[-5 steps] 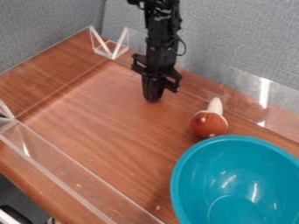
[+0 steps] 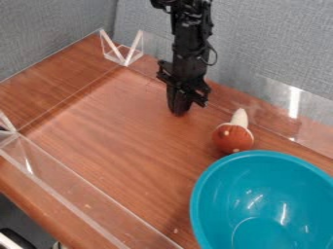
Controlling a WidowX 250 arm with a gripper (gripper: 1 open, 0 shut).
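My black gripper (image 2: 180, 103) hangs at the back middle of the wooden table, low over its surface, with its fingertips close together or overlapping from this view; whether anything is between them is hidden. To its right and a little nearer lies a round red object (image 2: 233, 138) with a white pointed top (image 2: 240, 119), apart from the gripper. A large teal bowl (image 2: 208, 209) fills the lower right.
Clear plastic walls (image 2: 92, 205) line the table's edges, with white corner braces (image 2: 124, 51) at the back left. Grey padded walls stand behind. The left and middle of the table are bare.
The gripper has shifted slightly right; the red object and bowl have not moved.
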